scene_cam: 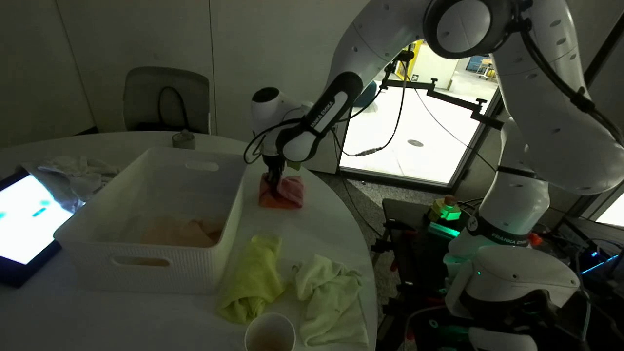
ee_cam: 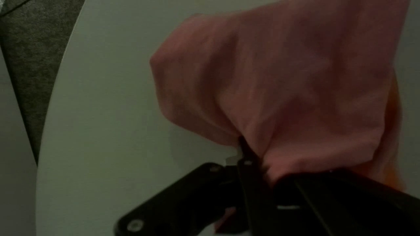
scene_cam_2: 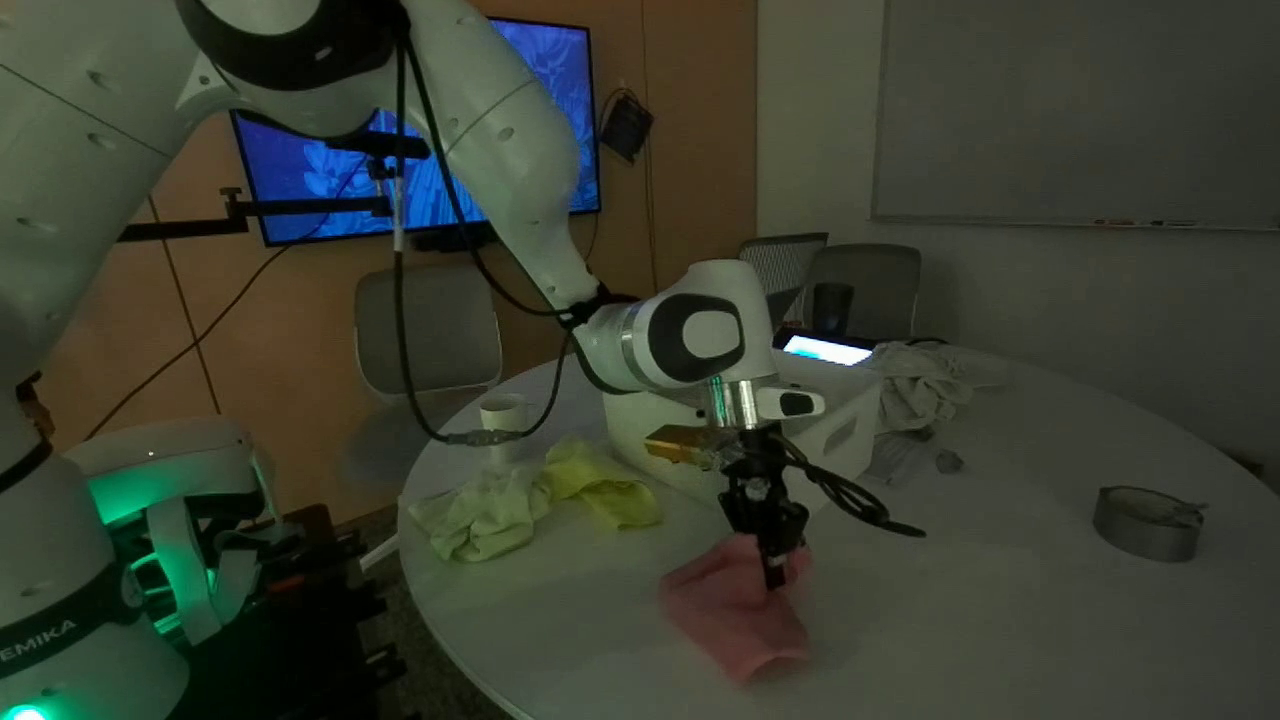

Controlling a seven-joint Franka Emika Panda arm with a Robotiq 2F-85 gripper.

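Observation:
A pink cloth (scene_cam_2: 727,606) with some orange on its underside lies bunched on the white round table. My gripper (scene_cam_2: 774,576) points down at it and is shut on a fold near one side. In the wrist view the pink cloth (ee_cam: 299,90) spreads beyond the dark fingers (ee_cam: 252,185), its creases drawn together at their tips. Seen from exterior view 1, the cloth (scene_cam: 286,193) is to the right of the white bin, with part of it raised around the gripper (scene_cam: 273,186). The far finger is mostly hidden by cloth.
The white bin (scene_cam: 236,219) holds peach-coloured cloth (scene_cam: 187,232). A yellow-green cloth (scene_cam: 255,278), a pale green cloth (scene_cam: 330,298) and a cup (scene_cam: 270,333) lie toward the front. A grey tape roll (scene_cam_2: 1148,523) sits on otherwise clear table. The table edge is close to the pink cloth.

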